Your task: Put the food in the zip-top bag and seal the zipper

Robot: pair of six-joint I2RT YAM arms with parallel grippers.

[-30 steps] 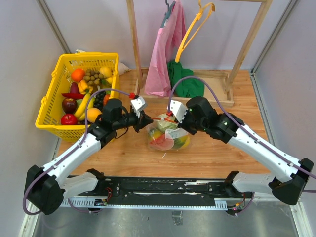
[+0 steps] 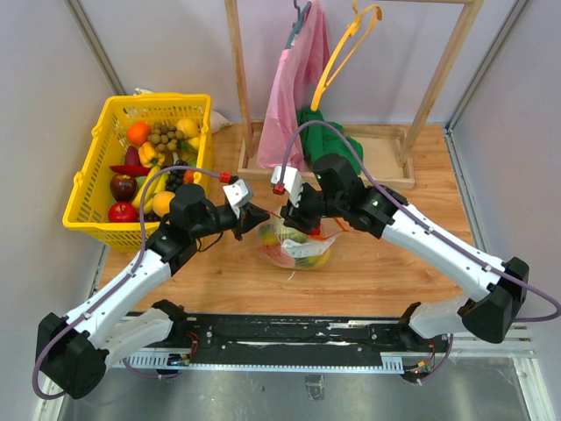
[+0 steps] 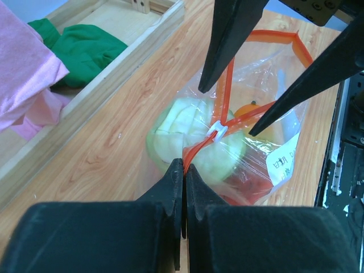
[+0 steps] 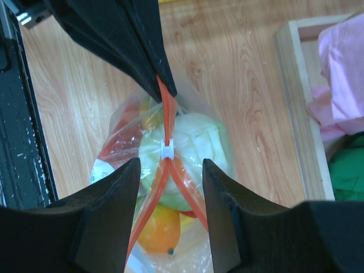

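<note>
The clear zip bag (image 2: 294, 250) lies on the table with food inside, green, yellow and red showing through, and an orange zipper strip. My left gripper (image 2: 248, 221) is shut on the end of that strip at the bag's left. A white slider (image 3: 218, 130) (image 4: 167, 148) sits on the strip. My right gripper (image 2: 295, 215) stands open over the bag near the slider, its fingertips either side of the zipper, which parts into two orange strands toward the bag's right end.
A yellow basket (image 2: 92, 171) of fruit and vegetables stands at the left. Behind the bag is a wooden rack (image 2: 393, 180) with pink and green cloths and hangers. Bare table lies to the right.
My right gripper has moved left along the bag and sits over its middle. The left gripper moved slightly left and down earlier, and the bag shifted slightly with it.
</note>
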